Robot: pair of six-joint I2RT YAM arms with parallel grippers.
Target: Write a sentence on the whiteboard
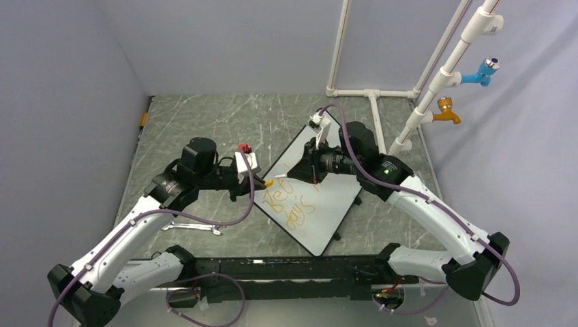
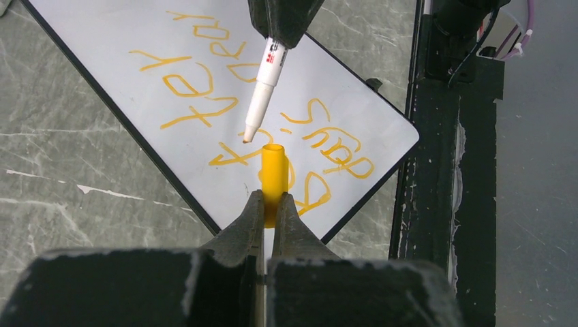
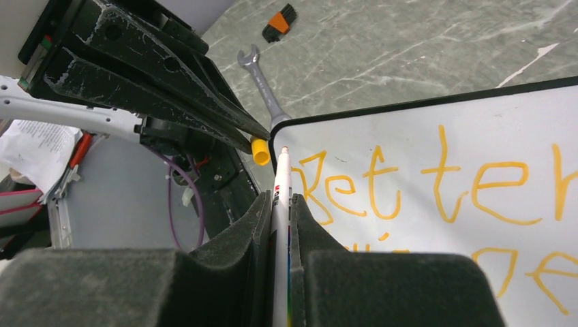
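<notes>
The whiteboard [image 1: 320,225] lies slanted on the table with yellow handwriting, part of it reading "Better". My left gripper is shut on a small yellow cap [image 2: 275,170], whose open end points at the other arm. My right gripper is shut on a white marker [image 3: 280,245], its bare tip sticking out. In the left wrist view the white marker [image 2: 262,92] hangs above the board with its tip just beyond the cap's mouth; the two look apart. My right fingers [image 2: 286,20] show at the top there.
Wrenches [image 1: 194,226] lie left of the board, and a brush [image 3: 279,22] shows on the table in the right wrist view. White pipes with a blue tap [image 1: 480,71] and an orange tap [image 1: 446,111] stand at the right. The table's back left has a thin black-and-orange thing along its edge.
</notes>
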